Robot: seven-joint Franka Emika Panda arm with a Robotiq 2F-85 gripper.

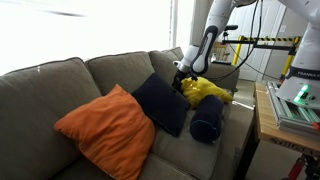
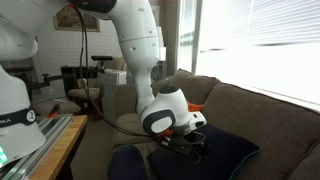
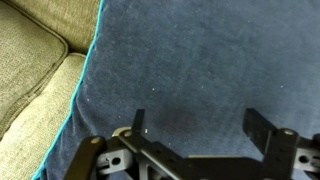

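Observation:
My gripper is open, its black fingers wide apart with nothing held between them. Beneath it the dark blue pillow [image 3: 200, 65] with turquoise piping fills most of the wrist view. In the first exterior view the blue pillow [image 1: 161, 103] leans on the couch back, and the gripper [image 1: 184, 80] is by its upper right side, near a yellow cloth or cushion [image 1: 203, 90]. From the second exterior view, the white arm hangs down over the blue pillow [image 2: 225, 153]. Whether the fingertips touch the fabric cannot be told.
An orange pillow [image 1: 108, 133] lies to the left on the brown couch [image 1: 40, 105]. A dark blue rolled item [image 1: 207, 119] rests at the seat's front. The wooden table [image 1: 268, 118] bearing the arm's base is at the right.

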